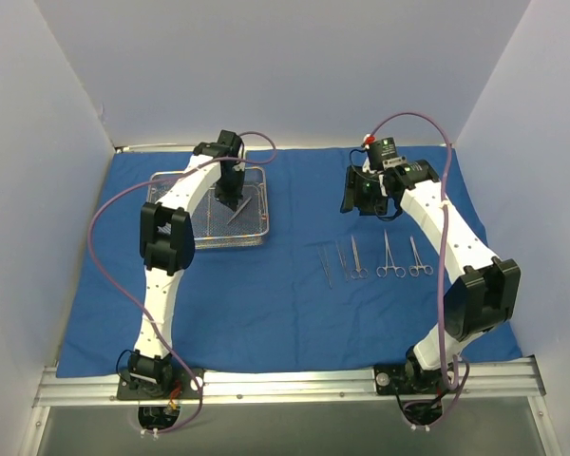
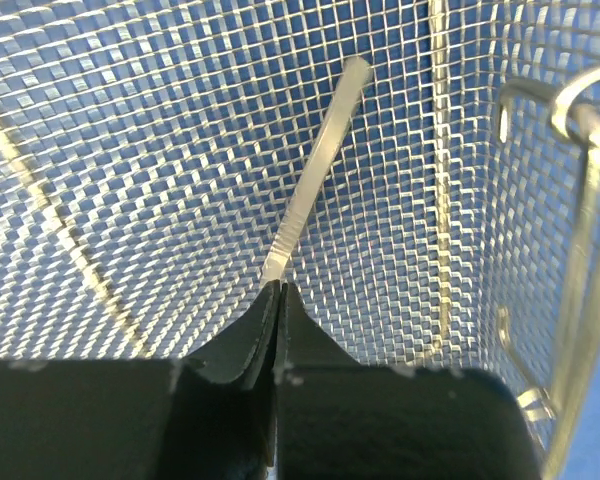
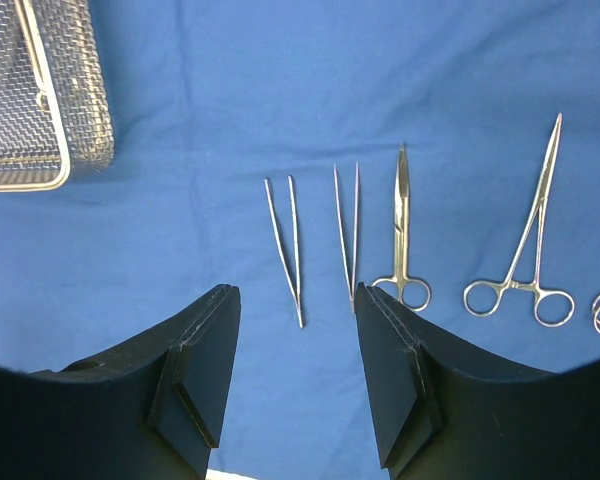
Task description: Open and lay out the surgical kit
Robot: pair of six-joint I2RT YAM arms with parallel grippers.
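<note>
A flat silver instrument [image 2: 320,165] lies slanted on the mesh floor of the wire basket [image 1: 230,241]. My left gripper is shut at the instrument's near end. Whether any of that end sits between the fingertips does not show. On the blue cloth, right of the basket, lie two pairs of tweezers [image 3: 284,250] [image 3: 348,232], scissors [image 3: 401,225] and a long clamp [image 3: 533,225]. Another ringed instrument [image 1: 420,258] is at the row's right end, cut off in the right wrist view. My right gripper hangs open above the cloth, nothing between its fingers.
A wire handle [image 2: 585,180] rises along the basket's side near my left gripper. Blue cloth [image 1: 247,313] lies bare in front of the basket and between it and the tweezers. Walls [image 1: 47,180] enclose the left, back and right.
</note>
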